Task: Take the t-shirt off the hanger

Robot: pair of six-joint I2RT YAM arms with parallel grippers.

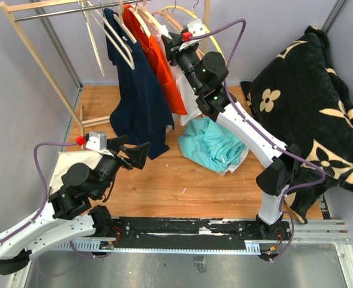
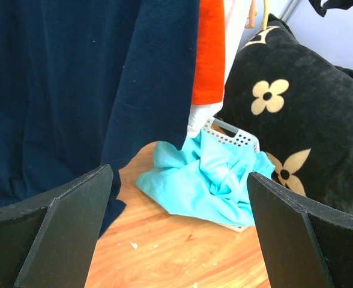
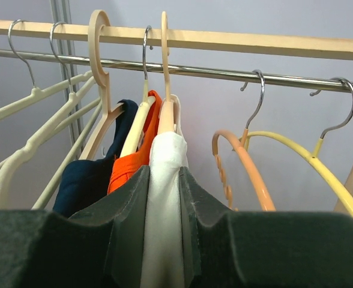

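A white t-shirt [image 3: 166, 150] hangs on a pale wooden hanger [image 3: 166, 120] on the rail. My right gripper is at its shoulder, with one finger on each side of the sleeve. The fingers [image 3: 127, 207] lie close against the cloth; whether they pinch it I cannot tell. Seen from the top, the white shirt [image 1: 185, 90] hangs down beside the orange one, partly hidden by the right arm. My left gripper [image 1: 135, 150] stands open and empty low in front of the clothes, its fingers [image 2: 62, 228] wide apart.
Left of the white shirt hang an orange garment [image 1: 155, 60] and a navy one [image 1: 137, 90]. Several bare hangers share the rail [image 3: 212, 70]. A turquoise cloth [image 1: 212, 144] lies in a white basket [image 2: 239, 137] on the floor. A dark flowered blanket [image 1: 308, 96] fills the right side.
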